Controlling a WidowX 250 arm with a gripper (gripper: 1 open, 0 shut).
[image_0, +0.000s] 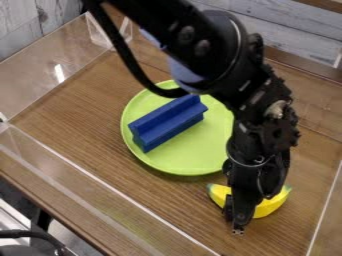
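Note:
A yellow banana (267, 204) lies on the wooden table at the lower right, partly hidden by my black gripper (241, 208), which is lowered over its middle and shut on it. Left of and behind the banana is a green plate (194, 156) with a long blue block (166, 123) resting on it.
Bare wood (74, 115) spreads left of the plate. Clear walls (34, 70) edge the table at the left and front, and white boards stand at the back. A dark cable hangs over the upper left.

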